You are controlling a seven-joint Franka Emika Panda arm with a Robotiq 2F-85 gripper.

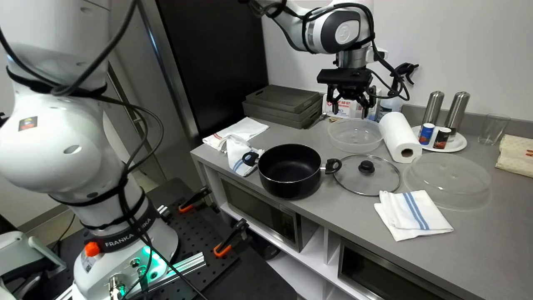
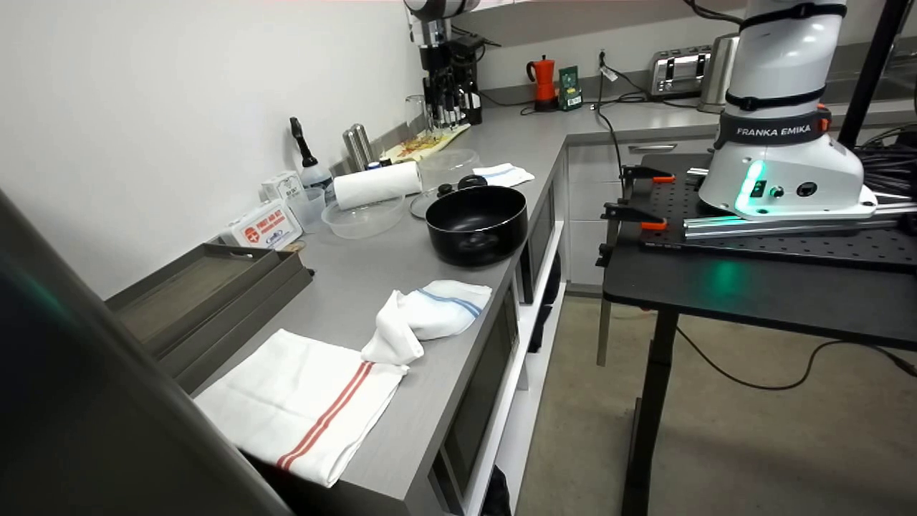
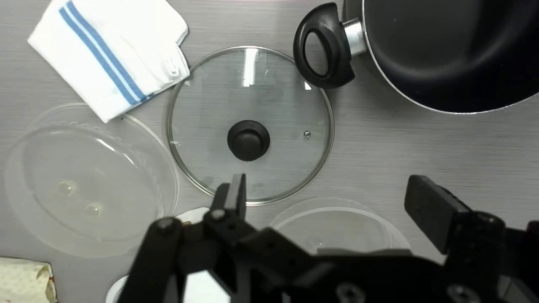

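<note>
My gripper (image 1: 352, 111) is open and empty, high above the counter toward the wall, its fingers (image 3: 434, 213) wide apart in the wrist view. Below it, the glass lid (image 3: 283, 166) with a black knob (image 3: 248, 140) lies flat on the counter, touching or close to the folded white towel with blue stripes (image 3: 96, 45). Beside the lid stands the black pot (image 1: 290, 172), uncovered and empty as far as I see; one of its handles (image 3: 326, 48) reaches over the lid's rim in the wrist view. Clear plastic covers (image 1: 447, 181) lie near the lid.
A paper towel roll (image 1: 399, 135), a plate (image 1: 457, 145) with shakers and a spray bottle (image 1: 391, 103) stand toward the wall. Stacked grey trays (image 1: 282, 106) sit at the far left. Two more towels (image 2: 301, 404) (image 2: 438, 311) lie near the counter's end. Right of the striped towel the counter is bare.
</note>
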